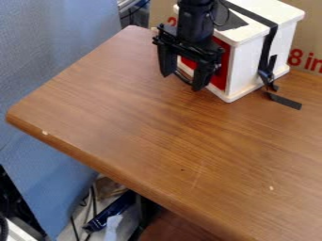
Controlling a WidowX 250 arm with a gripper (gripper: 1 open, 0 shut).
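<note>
My black gripper (185,68) hangs at the top centre of the view, in front of a white box (248,77) with a red front panel (221,77). Its two fingers point down, apart, with nothing visible held between them. The box stands at the back of the wooden table (151,141), with black straps (269,58) running over it and onto the tabletop.
A cardboard box (304,56) with red print stands behind at the upper right. A blue-grey panel (56,56) runs along the table's left side, with bags and cables (107,212) below. Most of the tabletop is bare.
</note>
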